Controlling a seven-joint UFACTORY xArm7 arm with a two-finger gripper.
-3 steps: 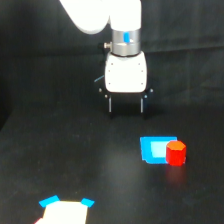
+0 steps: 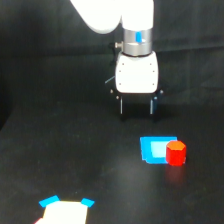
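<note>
High in the view hangs my white gripper (image 2: 137,106), its two dark fingers spread wide with only empty space between them. A bright red block (image 2: 176,153) sits on the dark table, below and to the right of the gripper and well apart from it. Just left of the block, and partly covered by it, lies a flat patch with a blue border (image 2: 147,141) and a pale middle.
At the bottom left, cut off by the frame edge, is a pale object (image 2: 65,213) with blue corners (image 2: 88,202) and a bit of red beside it. The dark tabletop (image 2: 75,140) is otherwise bare across the middle and left.
My gripper has shifted a short way to the right, still raised and open. The red block, the blue-bordered patch and the pale object have stayed where they were.
</note>
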